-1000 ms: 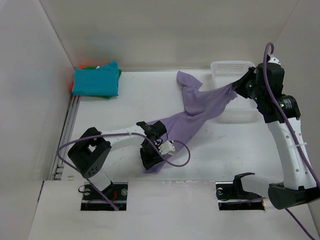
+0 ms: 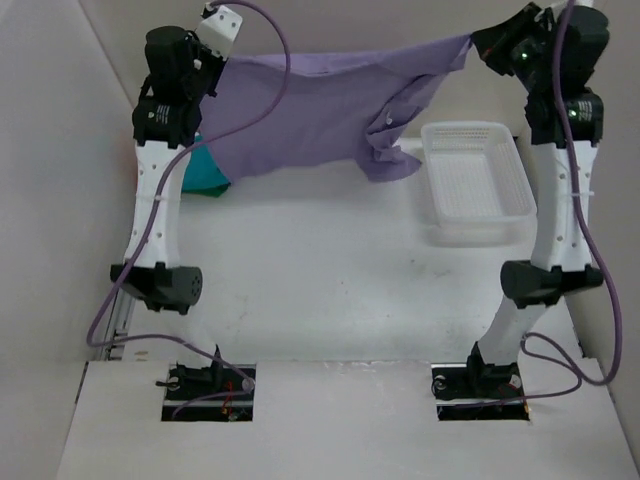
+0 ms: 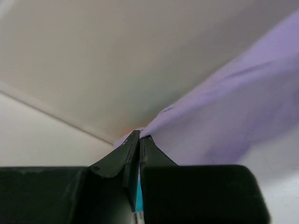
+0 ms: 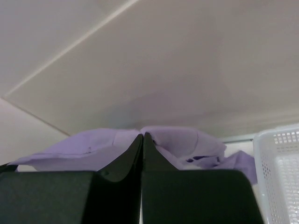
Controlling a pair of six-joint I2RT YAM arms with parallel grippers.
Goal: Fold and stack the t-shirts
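Note:
A purple t-shirt (image 2: 310, 115) hangs stretched in the air between my two arms at the back of the table. My left gripper is shut on one end of the cloth, which runs from its tips up to the right in the left wrist view. The other end is pinched by my right gripper, also shut, with purple fabric (image 4: 182, 140) bunched behind its tips. Below the left end, a folded teal shirt (image 2: 204, 172) shows partly; the purple cloth and left arm hide the rest.
An empty white basket (image 2: 478, 212) stands at the right, beneath and in front of the right gripper. The white tabletop (image 2: 320, 270) is bare across its middle and front. A wall rises behind the table.
My left arm has swung from the front of the table up to the far left, carrying its end of the purple shirt. The right gripper has risen backward, and the cloth is now lifted and spread.

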